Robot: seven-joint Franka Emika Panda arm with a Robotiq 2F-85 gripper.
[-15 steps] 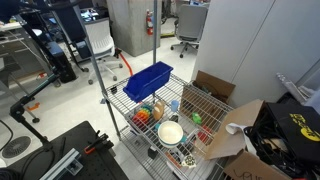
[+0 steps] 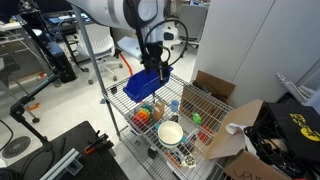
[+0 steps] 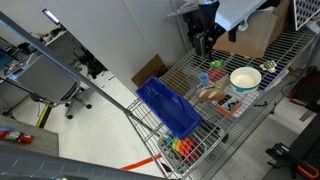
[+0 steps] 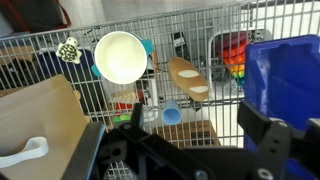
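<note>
My gripper is open above the wire rack, its fingers well apart and nothing held. Between and beyond the fingers, the wrist view shows a small blue cup and a flat brown piece. A white bowl lies further up and to the left there; exterior view 2 has the bowl on the rack's right side. The long blue bin fills the right side of the wrist view. In exterior view 1 my gripper partly covers the blue bin.
An open cardboard box stands on the right of exterior view 1, near a black case. Several colourful items lie near the bin. A small green thing rests behind the cup. Bare wire grid shows between the objects.
The arm has come in from the upper left and swung right and down, so my gripper now hangs by the blue bin. The objects on the rack stay where they were.
</note>
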